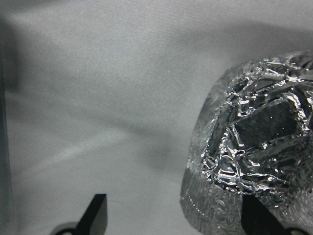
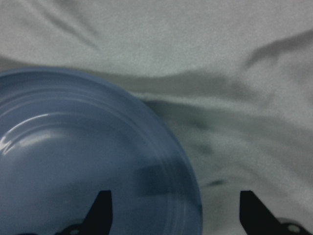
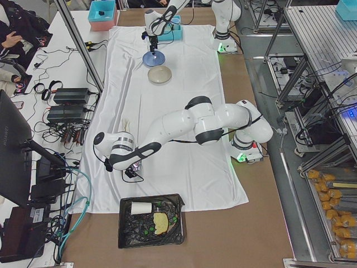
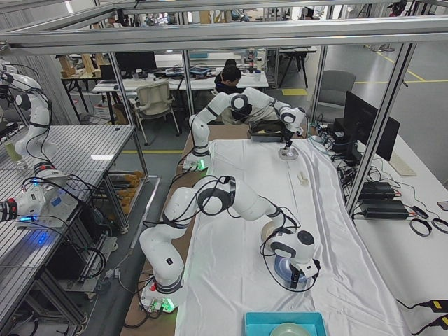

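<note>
My left gripper is open above a round, crinkled, shiny foil-like item (image 1: pixel 259 122) on the white cloth, which is partly hidden under the arm in the camera left view. My right gripper is open over the rim of a blue plate (image 2: pixel 83 152), one finger over the plate and the other over the cloth. A beige plate (image 3: pixel 159 75) lies beside the blue one. A pale thin bundle (image 4: pixel 302 178) lies on the cloth near the left arm.
A black-lined tray (image 3: pixel 150 237) with a white item and a yellow piece stands at the left arm's end of the table. A turquoise container (image 4: pixel 280 318) sits at the other end. The middle of the cloth is fairly clear.
</note>
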